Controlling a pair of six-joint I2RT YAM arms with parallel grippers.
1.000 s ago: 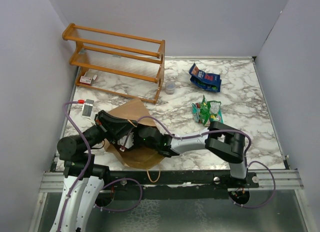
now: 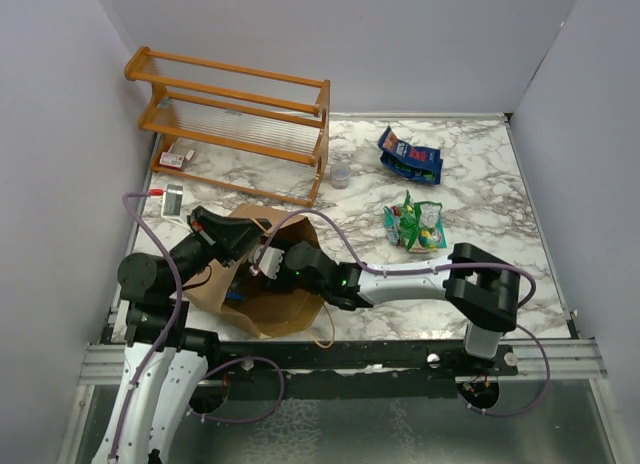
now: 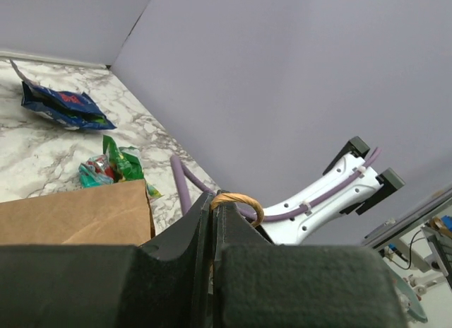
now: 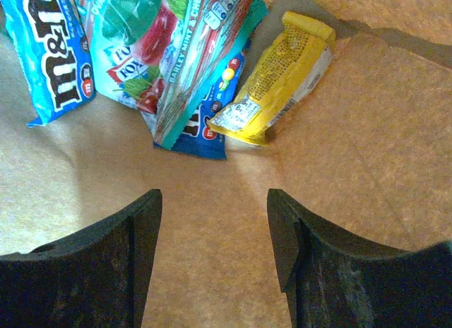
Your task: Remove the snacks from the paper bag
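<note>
My left gripper (image 2: 255,229) is shut at the rim of the paper bag (image 2: 215,289), with a twisted handle at its fingertips in the left wrist view. My right gripper reaches into the bag, fingers apart with nothing between them. Beyond its fingertips lie a blue M&M packet (image 4: 53,52), a teal candy bag (image 4: 169,45), a second M&M packet (image 4: 194,141) partly under it, and a yellow packet (image 4: 279,77).
Outside, a blue packet (image 2: 410,159) and a green packet (image 2: 414,222) lie on the marble table. A wooden rack (image 2: 230,94) stands at the back left, with a small cup (image 2: 340,174) beside it.
My right arm has shifted in the top view, its rear part swinging toward the right. The bag's opening looks a little changed. My left arm has moved slightly.
</note>
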